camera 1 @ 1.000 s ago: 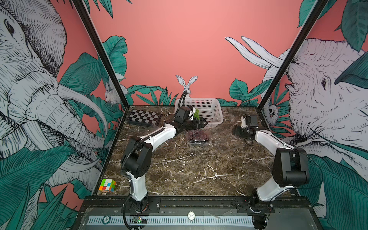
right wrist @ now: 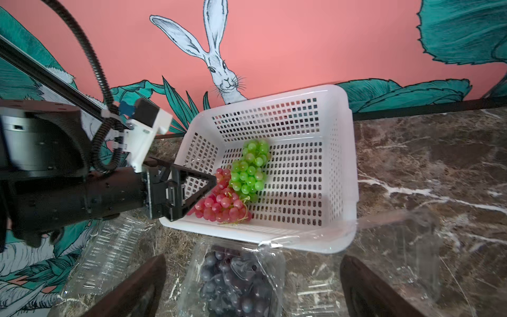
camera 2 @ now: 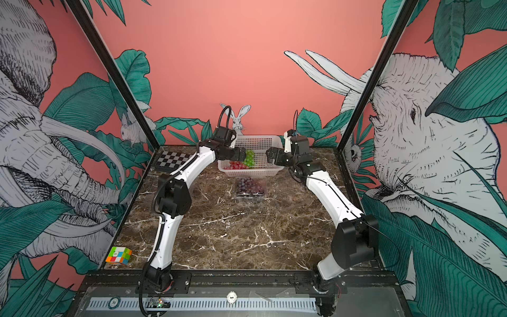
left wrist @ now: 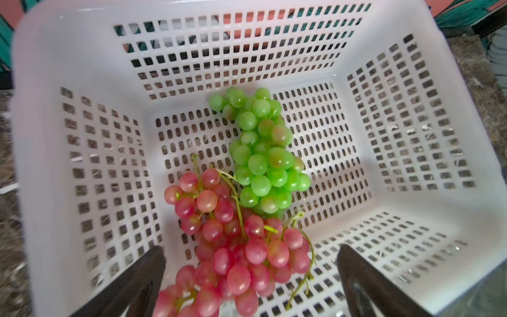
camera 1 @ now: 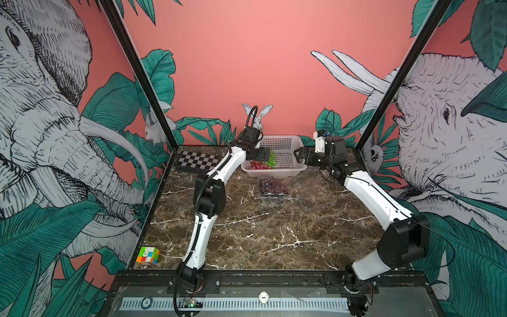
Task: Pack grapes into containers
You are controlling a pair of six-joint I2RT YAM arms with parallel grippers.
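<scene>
A white perforated basket (right wrist: 332,158) holds red grapes (left wrist: 237,274) and green grapes (left wrist: 264,153). My left gripper hangs open over the red grapes at the basket's near part, nothing held. My right gripper is open, higher up near the basket's right front. In front of the basket, a clear plastic container (right wrist: 187,285) with dark grapes (right wrist: 237,280) sits on the marble table (camera 1: 264,232). Other clear containers (right wrist: 111,253) lie to either side of it, partly hidden in the right wrist view.
A checkered board (camera 1: 196,161) lies at the back left and a colourful cube (camera 1: 147,255) at the front left. The front middle of the table is clear.
My left gripper rose and moved back over the basket from near the dark grapes. My right gripper moved up and leftward toward the basket.
</scene>
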